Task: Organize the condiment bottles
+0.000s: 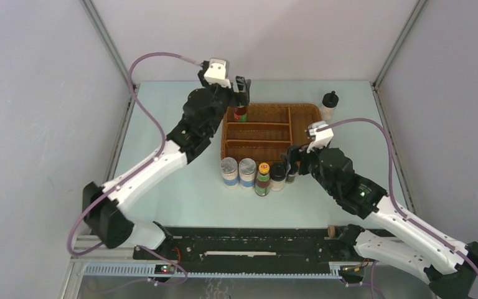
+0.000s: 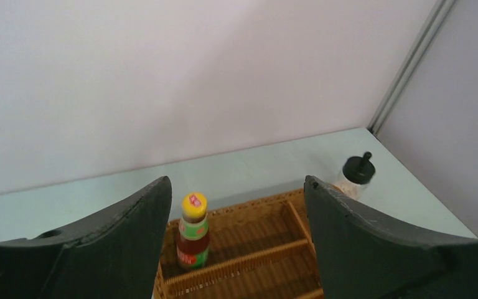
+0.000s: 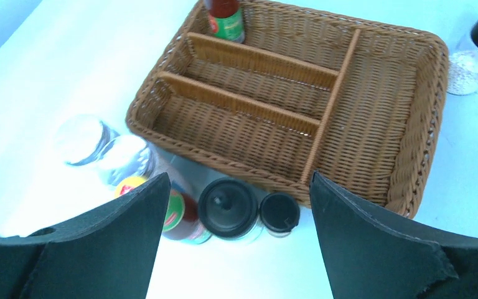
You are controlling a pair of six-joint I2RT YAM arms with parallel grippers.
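Observation:
The divided wicker basket (image 1: 256, 142) holds one upright red sauce bottle (image 2: 193, 232) with a yellow cap, in its back left compartment. My left gripper is open above and behind that bottle, with nothing between its fingers. In front of the basket stands a row: two silver-lidded jars (image 1: 229, 165), another yellow-capped sauce bottle (image 1: 262, 174), a black-lidded jar (image 3: 228, 207) and a small black-capped jar (image 3: 279, 213). My right gripper hangs open over the right part of this row, gripping nothing; in the top view it partly covers the small jar.
A clear shaker with a black lid (image 1: 329, 103) stands outside the basket's back right corner. The middle, front and right compartments look empty. White walls close in the back and sides; the table (image 1: 180, 193) is clear at left and front.

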